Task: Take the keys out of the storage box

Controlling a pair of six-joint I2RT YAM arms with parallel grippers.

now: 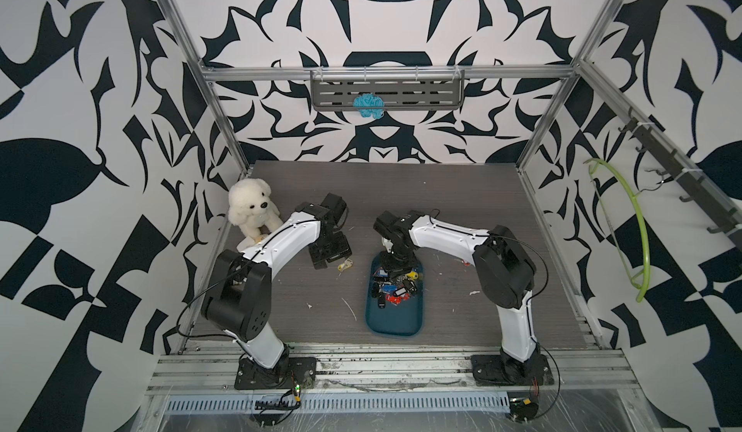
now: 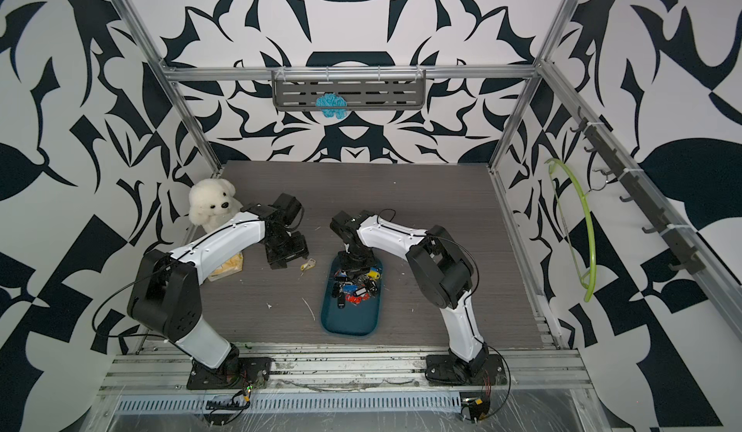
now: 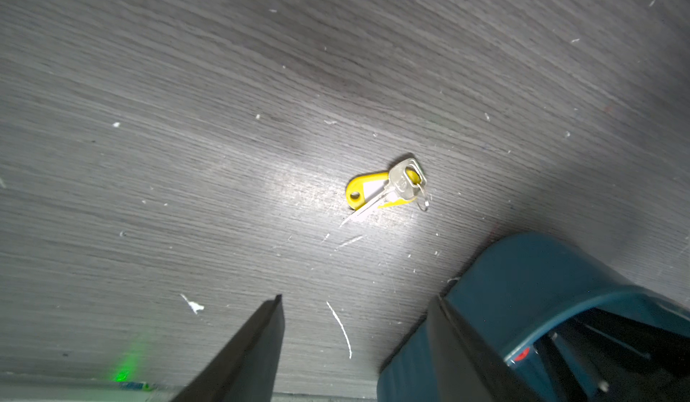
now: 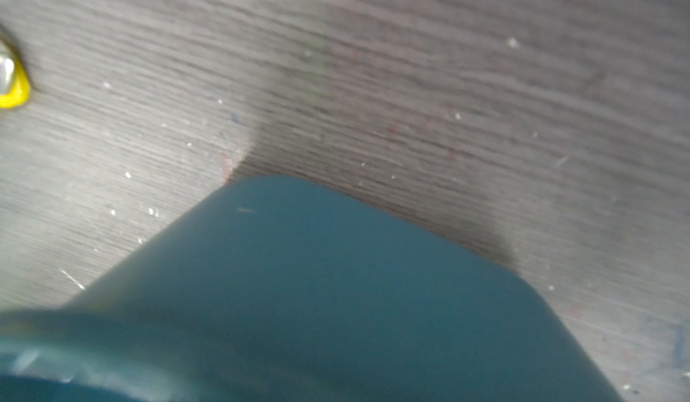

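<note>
The dark teal storage box (image 1: 394, 325) stands on the table with a jumble of black, blue, red and yellow items (image 1: 396, 296) in its far half; individual keys are too small to tell. One key with a yellow tag (image 3: 402, 186) lies on the table left of the box. My left gripper hangs over the table near that key, open, with nothing between its fingers. Over the far end of the box is my right gripper (image 1: 399, 268), pointing down. Its fingers do not show in the right wrist view, which is filled by the box's outer wall (image 4: 309, 258) and table.
A white plush dog (image 1: 252, 204) sits at the table's left edge, with a light-coloured item (image 2: 227, 268) by the left arm. Table space behind and right of the box is mostly clear, with small scraps.
</note>
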